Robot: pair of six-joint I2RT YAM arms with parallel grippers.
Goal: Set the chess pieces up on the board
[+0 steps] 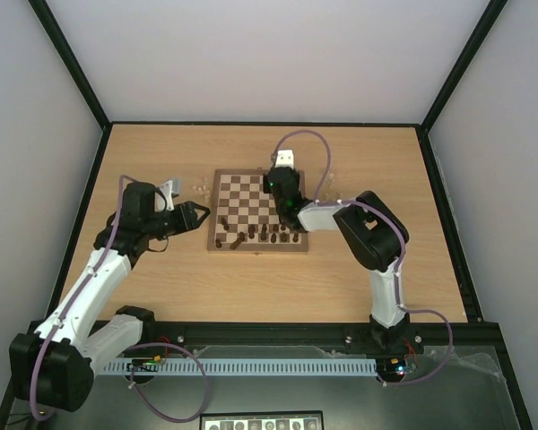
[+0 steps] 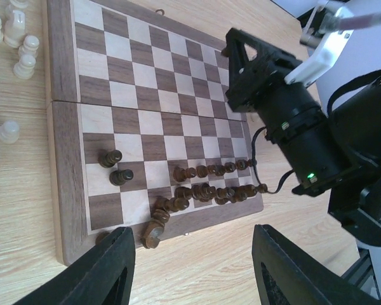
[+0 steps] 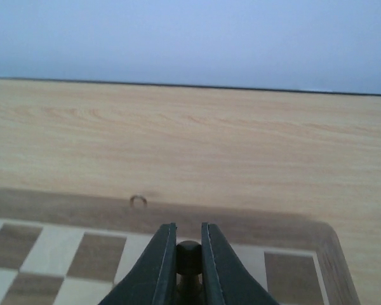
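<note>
The chessboard (image 1: pixel 212 210) lies mid-table. Dark pieces crowd its near rows, among them small pawns (image 2: pixel 121 176); a larger dark piece (image 2: pixel 153 234) lies tipped at the near edge. My left gripper is open over the near-left side of the board, nothing between its fingers. Over the far part of the board, my right gripper is shut on a dark piece (image 3: pixel 189 251) whose round head shows between the fingertips; its lower part is out of sight.
Light pieces (image 2: pixel 8 131) stand on the table left of the board, and more light pieces (image 1: pixel 332 179) lie to its right, partly behind the right arm. A small metal ring (image 3: pixel 138 201) sits at the board's far edge. The near table is clear.
</note>
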